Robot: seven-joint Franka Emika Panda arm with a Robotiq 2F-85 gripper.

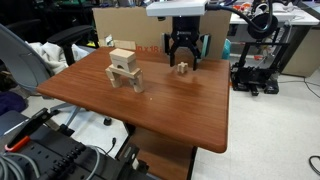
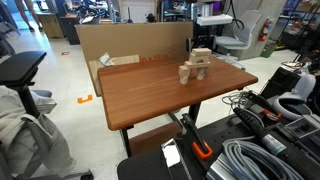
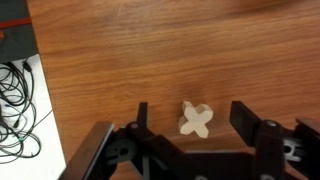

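A small, pale wooden cross-shaped piece [image 3: 195,119] lies on the brown table; in exterior view 1 the same wooden piece [image 1: 182,68] sits toward the table's far side. Above it hangs my gripper [image 1: 185,56], pointing down. In the wrist view the gripper has its fingers apart, one on each side of the piece, with the piece nearer the right one. Nothing is held. A wooden structure [image 1: 124,69] of upright legs, a crosspiece and a block on top stands to the left in exterior view 1.
The brown table [image 1: 185,110] is clear in front of and to the right of the piece. A light panel [image 2: 112,42] rises along one table edge. Cables [image 3: 15,105] lie beyond the table's edge in the wrist view.
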